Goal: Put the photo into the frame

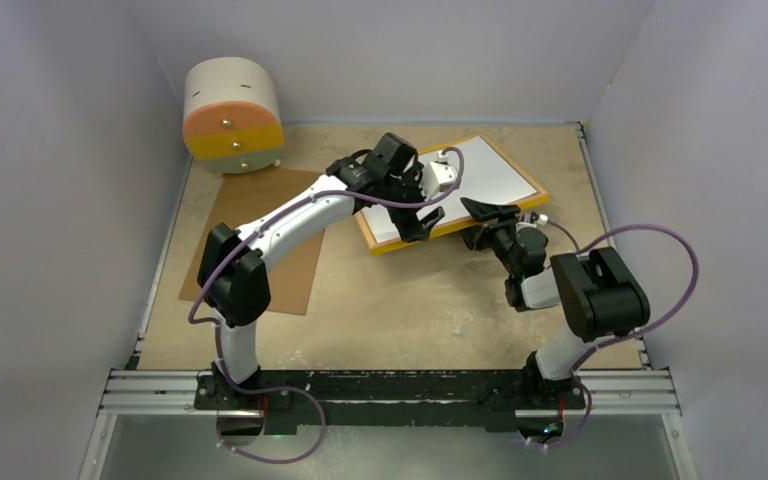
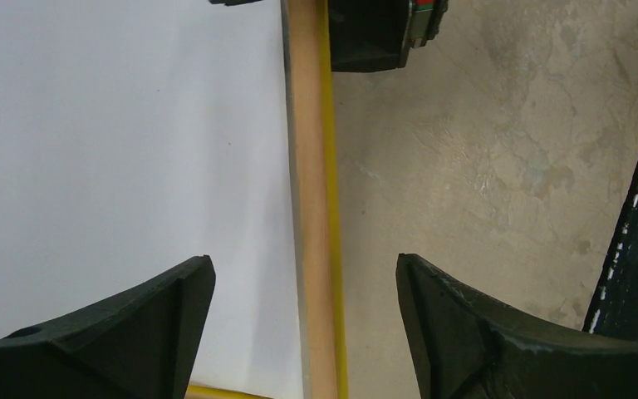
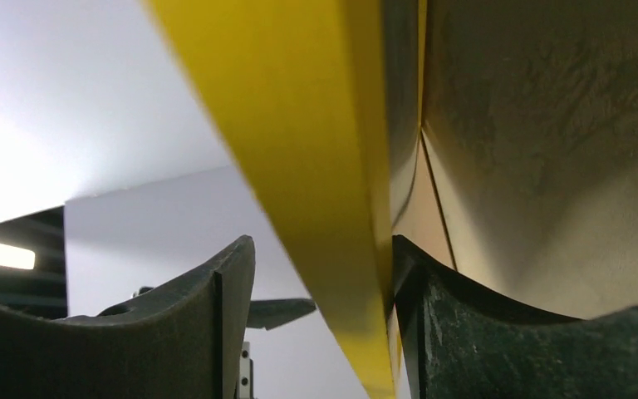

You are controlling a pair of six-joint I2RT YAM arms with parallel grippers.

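A large yellow-edged wooden frame (image 1: 526, 199) with a white sheet (image 1: 486, 178) in it lies tilted on the table's right half, seen from above. My left gripper hovers open over the frame's near edge, whose wood strip (image 2: 311, 199) runs between its fingers. My right gripper is at that edge further right, its fingers part open either side of the thick yellow side of the frame, the right finger touching or very near it. Whether it grips cannot be told. A separate photo cannot be told apart from the white sheet.
A brown board (image 1: 212, 260) lies on the left of the table. A drawer box (image 1: 232, 100) with orange, yellow and green fronts stands at the back left. The front middle of the table (image 1: 390, 330) is clear.
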